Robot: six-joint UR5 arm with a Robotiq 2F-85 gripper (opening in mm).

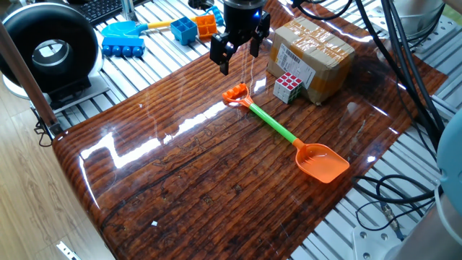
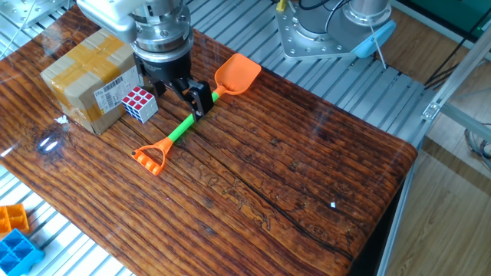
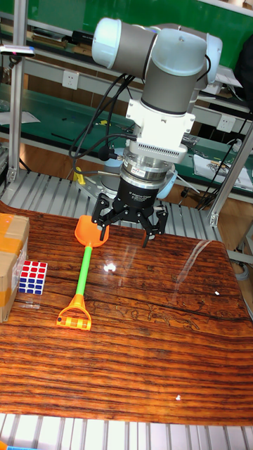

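A toy shovel with an orange scoop, green shaft (image 1: 272, 123) and orange handle lies flat on the dark wooden table (image 1: 188, 188). Beside its handle sits a Rubik's cube (image 1: 287, 87), close against a taped cardboard box (image 1: 328, 61). My gripper (image 1: 239, 61) hangs above the table with its black fingers spread wide and nothing between them. In the second view the gripper (image 2: 178, 101) overlaps part of the shovel's shaft (image 2: 181, 128). The third view shows the gripper (image 3: 124, 234) raised in the air, apart from the shovel's shaft (image 3: 83, 270) and the cube (image 3: 32, 277).
Off the table's far edge lie a blue shovel (image 1: 124, 29), a blue block (image 1: 123, 46) and an orange block (image 1: 206, 27) on the slatted bench. Black cables (image 1: 404, 65) hang at the right. Much of the tabletop is bare.
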